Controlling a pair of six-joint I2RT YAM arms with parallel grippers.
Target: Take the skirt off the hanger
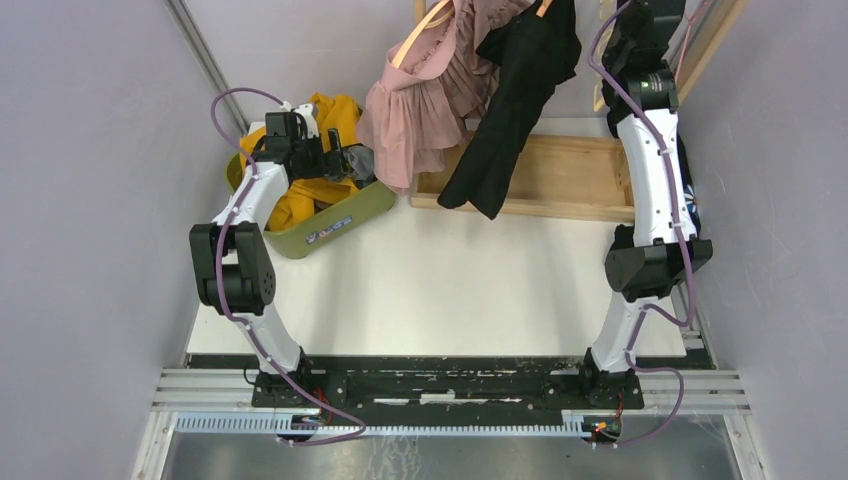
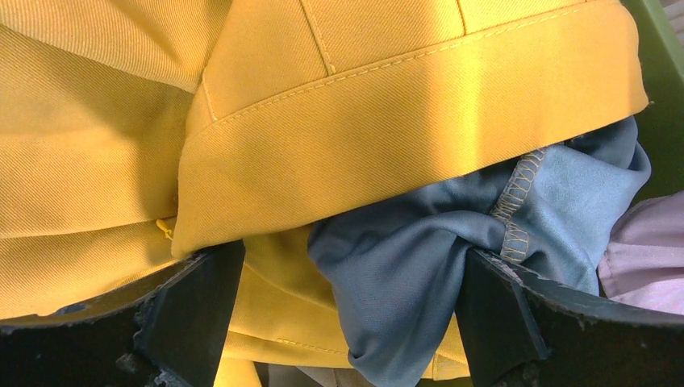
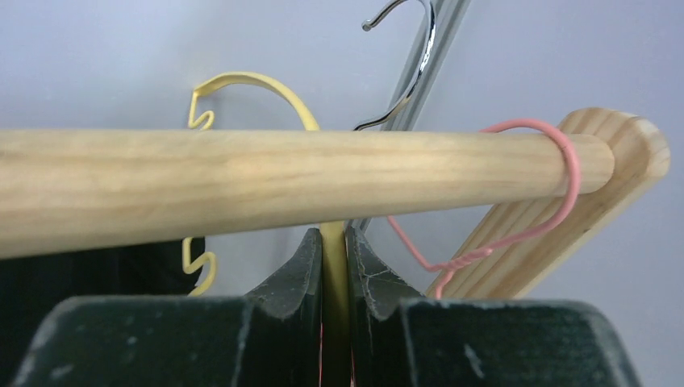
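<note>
The yellow garment [image 1: 291,206], perhaps a skirt, lies bunched in the green basket [image 1: 365,206], off any hanger. My left gripper is open low over it; grey-blue cloth [image 2: 403,266] lies between and against its fingers. In the right wrist view, my right gripper is shut on a bare-looking yellow hanger [image 3: 334,278], just beneath the wooden rod [image 3: 242,177]. Pink ruffled clothing [image 1: 405,120] and a black garment [image 1: 515,110] hang from the rack on hangers.
A pink hanger [image 3: 569,161] loops round the rod near the wooden end post [image 3: 637,149]. A silver hook [image 3: 423,64] shows behind the rod. The white table [image 1: 450,290] is bare in front of the rack base [image 1: 575,175].
</note>
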